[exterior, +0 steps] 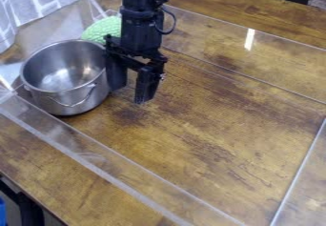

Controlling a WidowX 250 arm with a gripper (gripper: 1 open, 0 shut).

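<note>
A steel pot (64, 89) stands at the left of the wooden table. The black gripper (133, 82) is low beside the pot's right side, with one dark finger at the pot's rim and the other to the right over bare wood. Whether anything is between its fingers is hard to make out against the dark body.
A green mesh-like item (102, 31) lies behind the arm at the back left, near a pale crinkled surface. The middle and right of the wooden table (230, 125) are clear.
</note>
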